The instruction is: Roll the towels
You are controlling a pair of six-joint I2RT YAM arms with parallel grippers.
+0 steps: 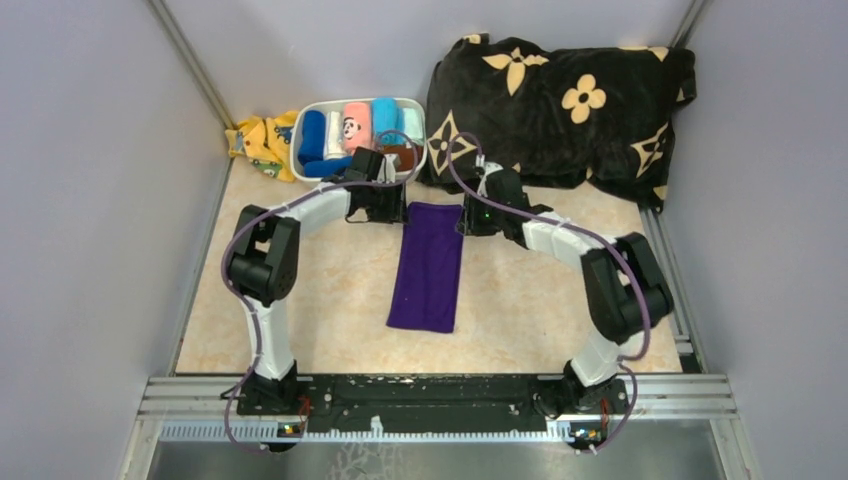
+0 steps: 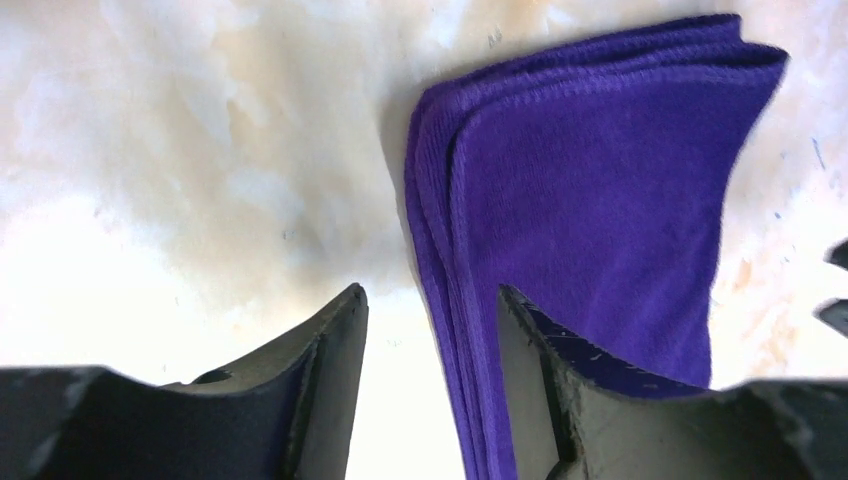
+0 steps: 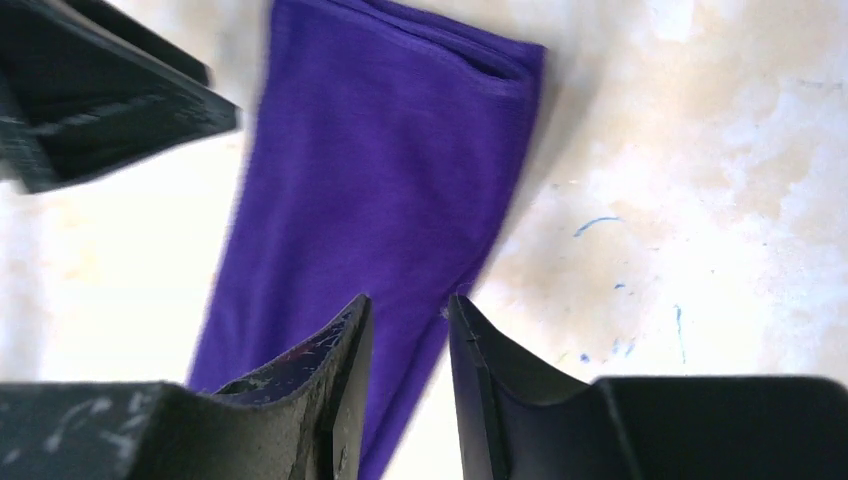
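Note:
A folded purple towel (image 1: pixel 428 275) lies flat lengthwise in the middle of the table, its far end layered. My left gripper is above the towel's far left edge. Its fingertips show apart over the towel, and whether anything is held between them is unclear. My right gripper hangs over the towel's right side with its fingers a little apart and nothing seen between them. Part of my left gripper's black body shows at the upper left of the right wrist view.
A white bin (image 1: pixel 298 150) of rolled towels stands at the back left, beside a yellow cloth (image 1: pixel 262 148). A black patterned blanket (image 1: pixel 550 115) fills the back right. The table (image 1: pixel 540 310) is clear on both sides of the purple towel.

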